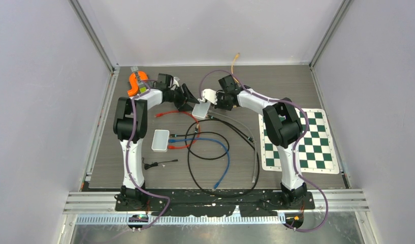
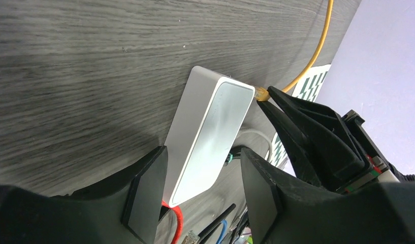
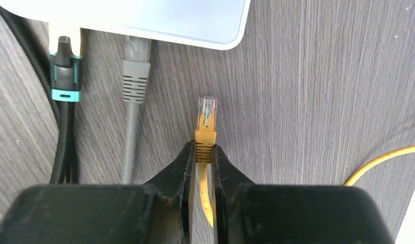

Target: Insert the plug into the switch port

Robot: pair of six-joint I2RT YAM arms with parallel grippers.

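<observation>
The white switch box (image 2: pixel 210 137) lies on the table, its pale top facing up. Around it in the left wrist view stands my left gripper, open, one finger close along the box's side and the other apart from it. My right gripper is shut on the yellow cable's plug (image 3: pixel 205 136), whose clear tip points toward the switch (image 3: pixel 195 23). In the right wrist view a strip of table shows between tip and switch edge, to the right of the grey plug. From the left wrist, the yellow plug (image 2: pixel 261 93) appears right beside the box's corner. The port itself is hidden.
A grey plug (image 3: pixel 135 76) and a black plug (image 3: pixel 66 76) sit at the same switch edge. A second white box (image 1: pixel 160 141) with blue, red and black cables lies nearer the front. A checkerboard (image 1: pixel 299 142) lies at right.
</observation>
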